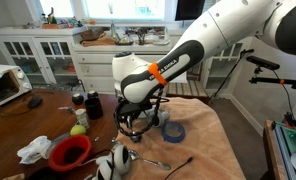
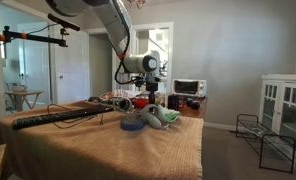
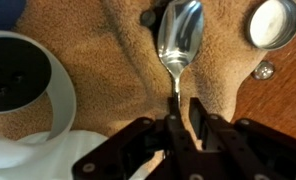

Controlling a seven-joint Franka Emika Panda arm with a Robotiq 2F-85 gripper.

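In the wrist view a metal spoon [image 3: 180, 38] points its bowl away from me, and its thin handle runs back to my fingers. My gripper looks shut on that handle, though the black fingers hide its end. In exterior view 1 the spoon [image 1: 160, 164] shows on the orange cloth, bowl toward the lower right. Its handle end leads to the area below my gripper [image 1: 135, 138], which reaches down over the cloth's left part. In exterior view 2 the gripper is small and dark behind the clutter on the table.
A round metal tin [image 3: 275, 22] sits near the cloth's edge. White rounded parts [image 3: 58, 85] lie close on the left. Also around are a blue ring [image 1: 173, 132], a red bowl [image 1: 70, 152] and a dark cable [image 1: 178, 168]. The cloth's right side [image 1: 223, 145] is clear.
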